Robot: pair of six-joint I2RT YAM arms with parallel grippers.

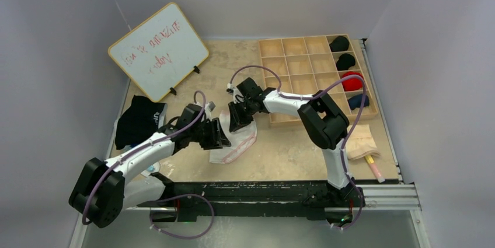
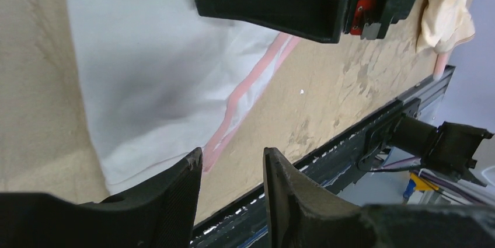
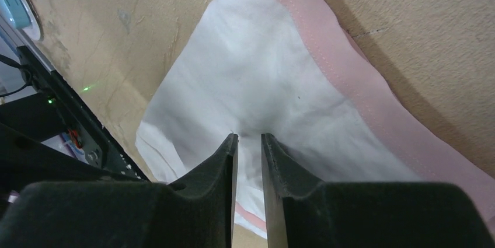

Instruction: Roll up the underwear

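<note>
The white underwear with pink edging (image 1: pixel 233 152) lies flat, folded, on the table's middle-front. My left gripper hovers over its left, front part, fingers apart with only a narrow band of table and cloth seen between them. My right gripper is low over the cloth's back part, its fingertips slightly apart at the fabric; whether cloth is between them I cannot tell. In the left wrist view the right gripper's dark body covers part of the cloth.
A wooden compartment tray (image 1: pixel 297 66) with rolled items stands back right. A whiteboard (image 1: pixel 157 49) is back left, dark clothing (image 1: pixel 137 119) lies left, beige cloth (image 1: pixel 361 140) right. Table is otherwise clear right of the underwear.
</note>
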